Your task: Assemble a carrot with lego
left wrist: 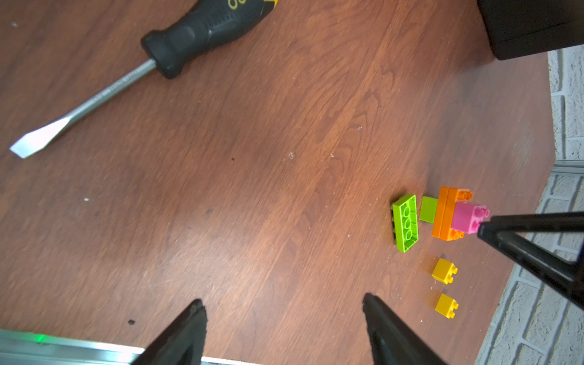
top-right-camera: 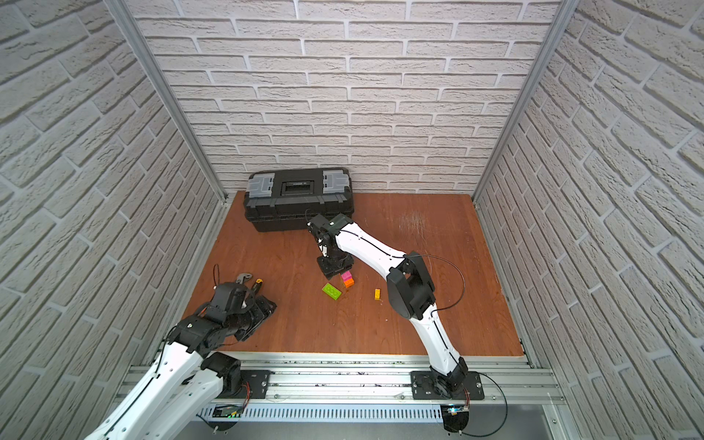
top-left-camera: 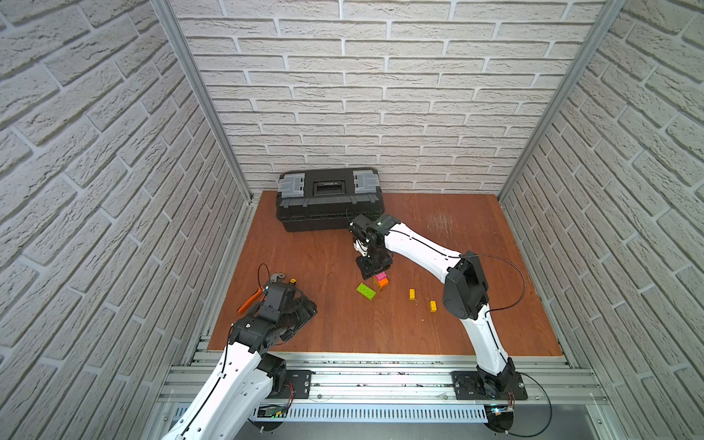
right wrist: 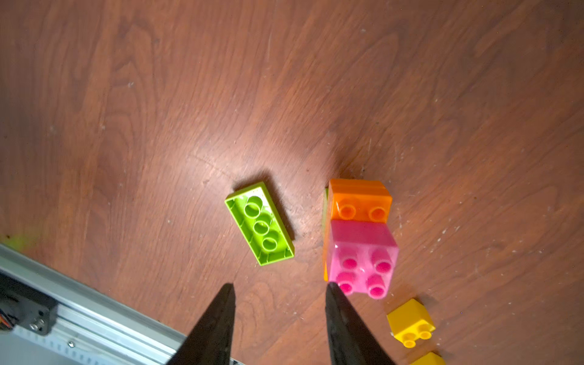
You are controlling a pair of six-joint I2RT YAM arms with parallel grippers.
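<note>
A stack of orange bricks (right wrist: 359,197) with a pink brick (right wrist: 363,249) on it lies over a partly hidden green piece (left wrist: 428,209). A separate lime brick (right wrist: 260,224) lies beside it, hollow side up. Two yellow bricks (left wrist: 444,272) lie apart on the table. My right gripper hovers at the stack, open, with nothing visible between its fingers. My left gripper is open over the table at the front left, holding nothing.
A black toolbox (top-left-camera: 329,212) stands at the back. A screwdriver (left wrist: 200,30) lies near my left gripper, with other tools (top-left-camera: 249,299) partly hidden beside it. The table's right side (top-left-camera: 498,220) is clear.
</note>
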